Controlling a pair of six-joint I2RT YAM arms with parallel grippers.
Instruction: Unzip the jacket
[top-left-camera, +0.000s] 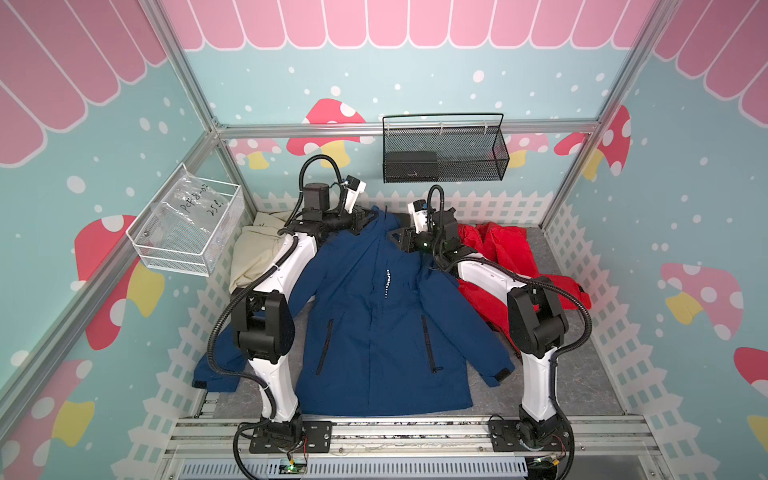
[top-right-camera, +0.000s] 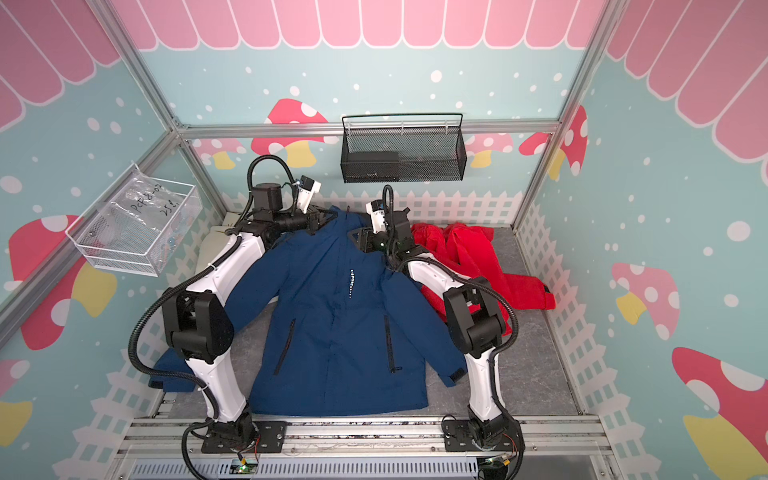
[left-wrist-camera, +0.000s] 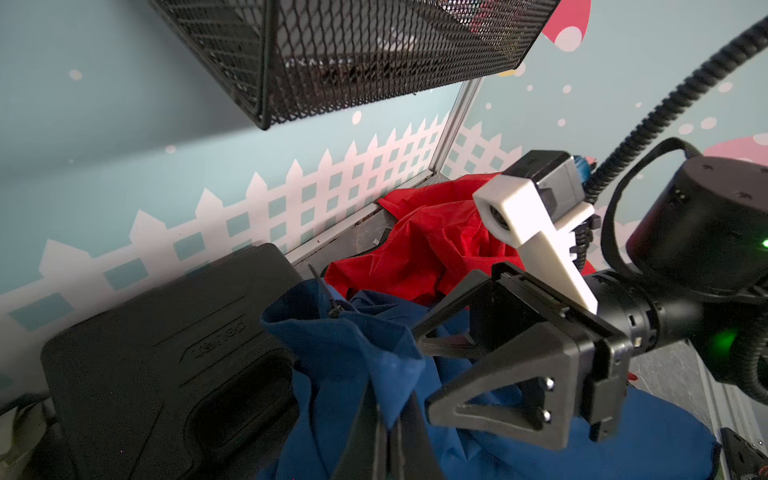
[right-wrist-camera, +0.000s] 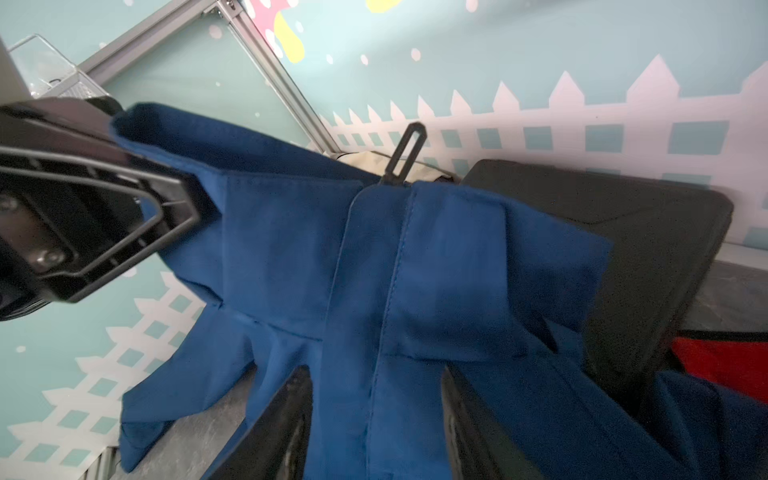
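Note:
The blue jacket (top-left-camera: 376, 336) lies front up on the grey table, its hem toward the arm bases. In the left wrist view, my left gripper is shut on the jacket's collar (left-wrist-camera: 352, 344), which it holds raised. A black zipper pull (right-wrist-camera: 405, 156) stands up from the top of the collar in the right wrist view. My right gripper is part open over the jacket front, below the pull, its black fingers (right-wrist-camera: 284, 428) apart. No cloth shows pinched between them. The zip itself is hidden under the front flap (right-wrist-camera: 360, 280).
A black case (left-wrist-camera: 168, 360) lies behind the collar. Red clothing (top-left-camera: 496, 240) is piled on the right, beige clothing (top-left-camera: 256, 248) on the left. A black mesh basket (top-left-camera: 472, 160) hangs on the back wall, a white one (top-left-camera: 176, 256) on the left wall.

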